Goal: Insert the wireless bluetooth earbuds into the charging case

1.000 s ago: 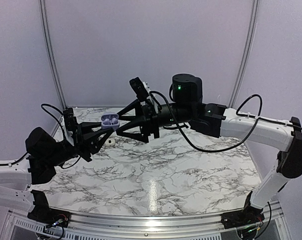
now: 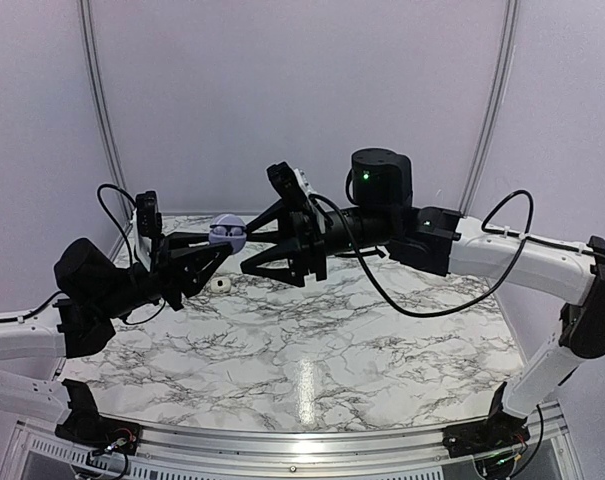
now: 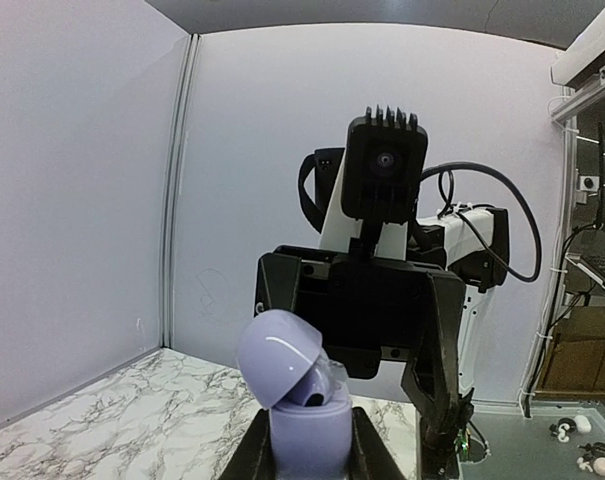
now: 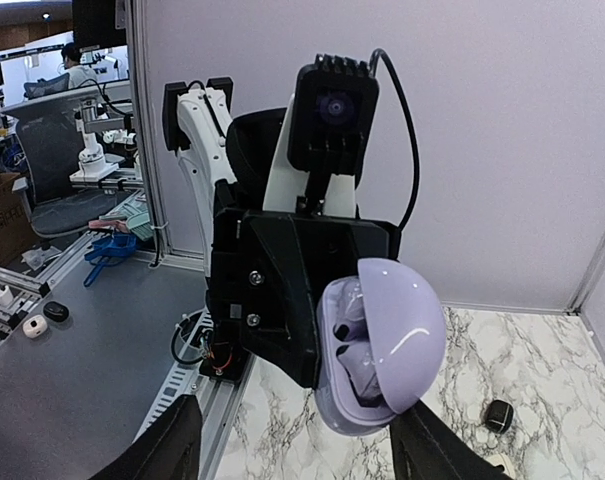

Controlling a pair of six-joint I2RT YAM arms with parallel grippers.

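Note:
The lavender charging case (image 2: 228, 232) is held up above the table, with my left gripper (image 2: 218, 247) shut on its lower body. Its lid (image 4: 410, 325) is tilted partway down over the base. Two earbuds (image 4: 358, 368) show inside through the gap in the right wrist view. In the left wrist view the lid (image 3: 279, 350) leans over the case base (image 3: 310, 440). Just right of the case, my right gripper (image 2: 248, 250) stands open. Its upper finger comes close to the lid's side; whether it touches cannot be told. Nothing is gripped between its fingers.
A small white object (image 2: 220, 285) lies on the marble table below the left gripper. A black object (image 4: 498, 416) rests on the tabletop in the right wrist view. The table's middle and front (image 2: 382, 350) are bare.
The case lid has swung from wide open to partly lowered, covering much of the earbuds from above. Both grippers and the case have shifted slightly right.

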